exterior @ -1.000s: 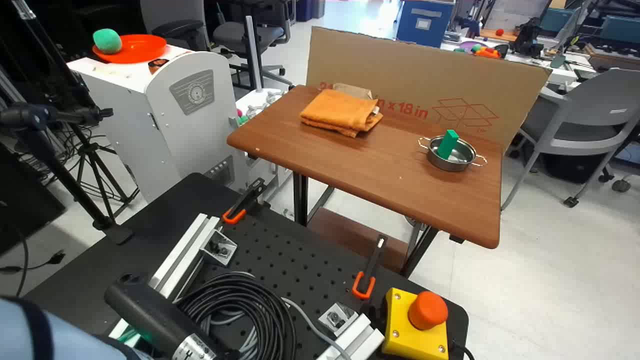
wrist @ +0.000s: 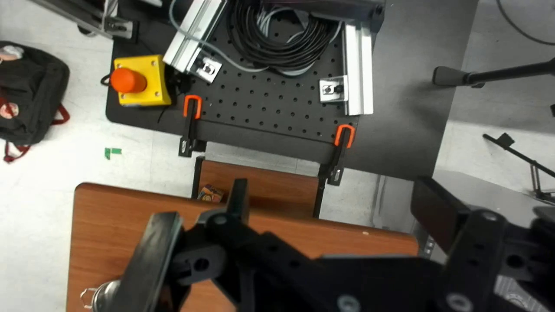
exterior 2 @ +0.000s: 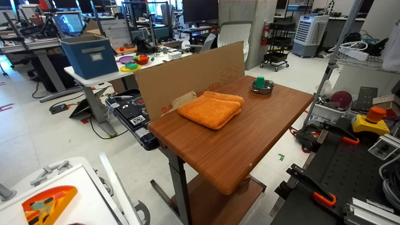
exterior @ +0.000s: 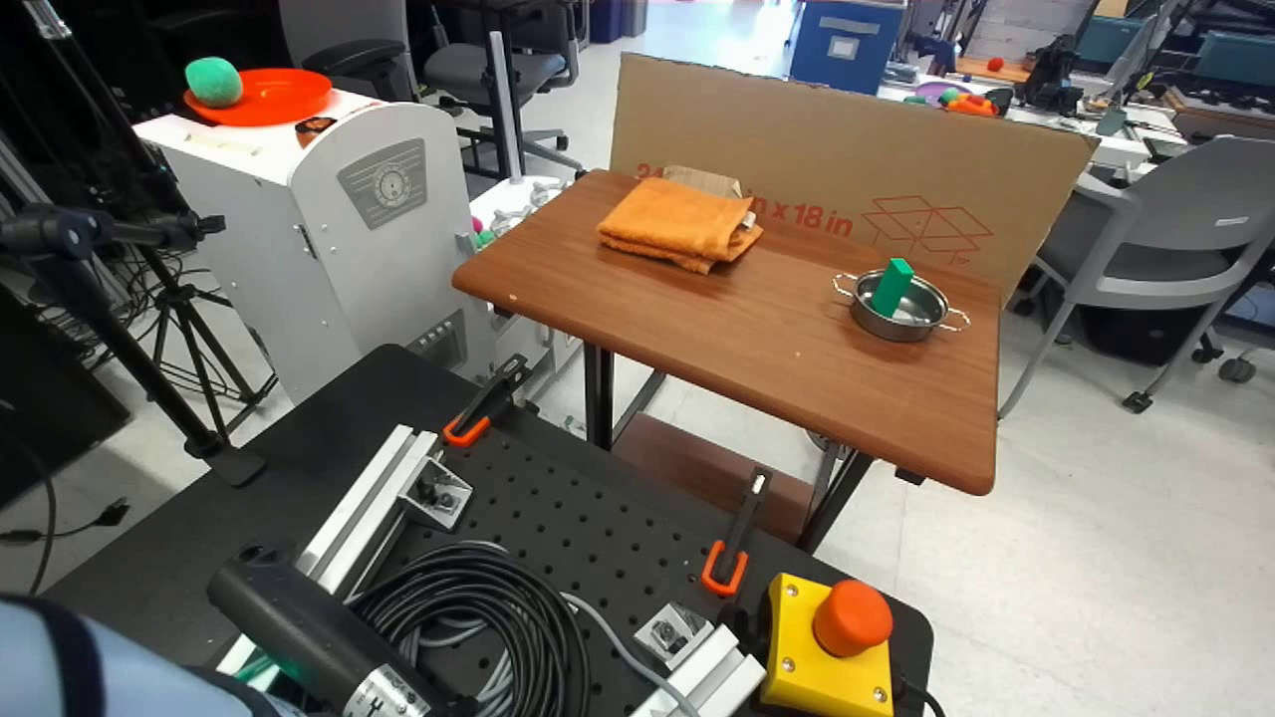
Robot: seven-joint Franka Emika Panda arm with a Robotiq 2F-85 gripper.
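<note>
On the wooden table lies a folded orange towel, left of centre at the back. A small metal pot with two handles stands near the table's right end, and a green block stands in it, rising above the rim. My gripper shows only in the wrist view, open, its dark fingers far apart and nothing held between them. Seen from there, the pot is partly hidden behind the left finger. The towel cannot be seen in that view.
A cardboard sheet stands along the table's back edge. In front is a black perforated base with cables, clamps and a yellow box with a red button. The table's front half is clear.
</note>
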